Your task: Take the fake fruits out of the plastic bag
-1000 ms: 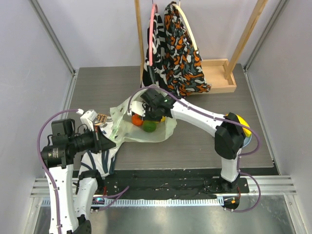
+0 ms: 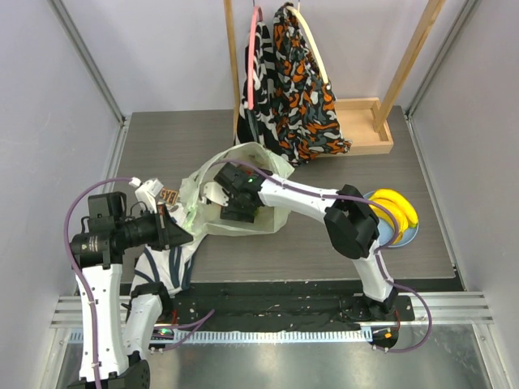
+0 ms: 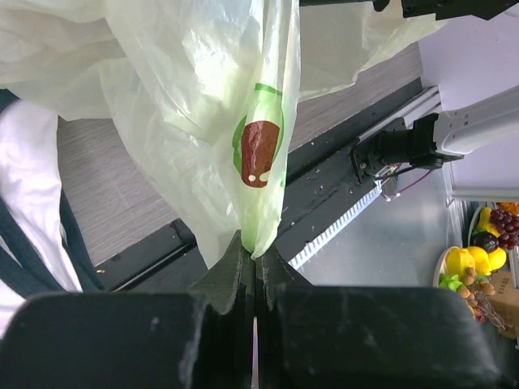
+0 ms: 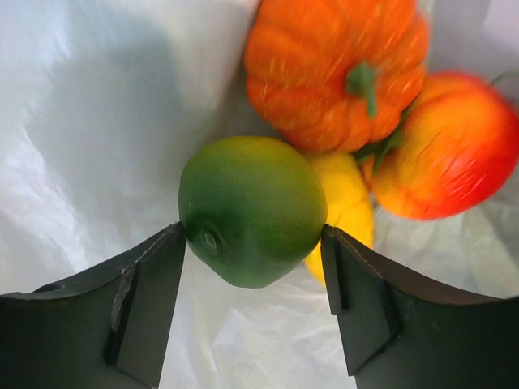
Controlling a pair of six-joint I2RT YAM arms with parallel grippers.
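Observation:
The plastic bag (image 2: 276,219) lies open on the table, its left edge pinched by my shut left gripper. My right gripper is down inside the bag, open around a green fruit (image 4: 247,194), fingertips at both its sides. Beside that fruit lie an orange pumpkin (image 4: 324,57), a red-orange fruit (image 4: 450,146) and a yellow fruit (image 4: 340,203). From the top, the right gripper hides most of these fruits.
A blue plate (image 2: 402,239) with bananas (image 2: 396,204) stands at the right. Patterned fabric bags (image 2: 300,89) hang over a wooden rack at the back. A striped cloth (image 2: 166,267) lies front left.
My right gripper has moved down toward the front of the bag over the green fruit, which it now hides in the top view. The left arm looks unchanged.

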